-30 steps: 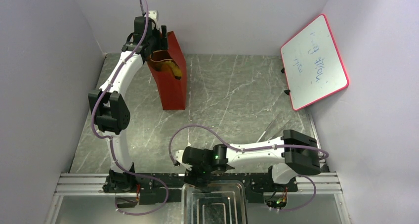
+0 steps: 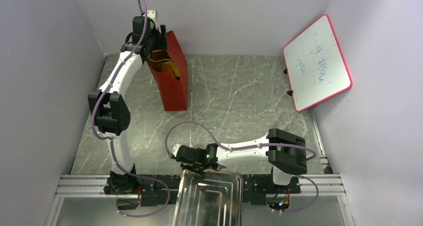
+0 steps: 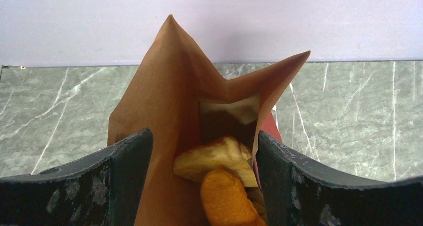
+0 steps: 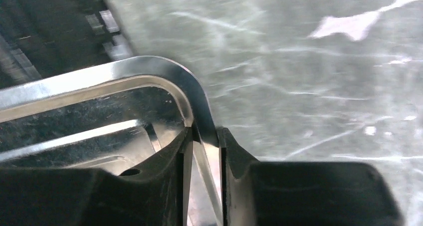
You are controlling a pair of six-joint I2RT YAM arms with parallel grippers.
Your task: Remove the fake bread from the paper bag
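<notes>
A red paper bag (image 2: 173,91) stands upright at the back left, brown inside. In the left wrist view its open top shows a pale loaf of fake bread (image 3: 209,161) and an orange piece (image 3: 224,201) inside. My left gripper is open at the mouth, the bag between its fingers and its right finger at the bag's edge. My right gripper is shut on the rim of a metal tray (image 4: 65,99) at the front of the table.
A whiteboard (image 2: 317,61) leans at the right. The middle of the marble table (image 2: 234,91) is clear, and walls enclose the back and sides.
My right arm and the tray have shifted left in the top view. My left arm has barely moved, and the bag stands where it was.
</notes>
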